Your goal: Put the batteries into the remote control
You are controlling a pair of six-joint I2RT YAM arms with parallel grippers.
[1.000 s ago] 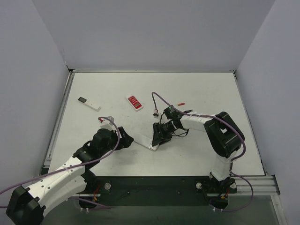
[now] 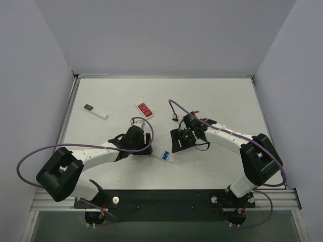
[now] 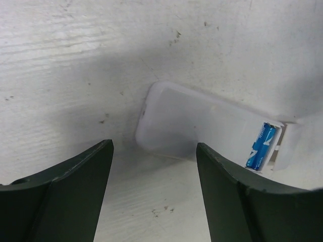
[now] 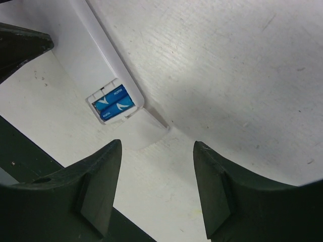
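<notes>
The remote control (image 2: 161,153) lies back up on the table between my two grippers. In its battery bay, two blue batteries (image 4: 114,102) sit side by side. A pale flap-like piece, probably the cover (image 4: 146,129), extends from that end. My left gripper is open at the remote's other end, its right fingertip over or against the casing; contact cannot be told. Its finger (image 4: 22,48) also shows in the right wrist view. My right gripper is open and empty, just right of the bay and cover.
A white device with red keys (image 2: 145,110) and a longer white remote with a dark screen (image 2: 96,111) lie farther back. Small red items (image 2: 196,112) are partly behind the right arm. Most of the back of the table is clear.
My left arm has moved right to the remote's end. The right gripper has drawn back to the right, off the battery end, leaving the blue batteries and pale cover in plain view.
</notes>
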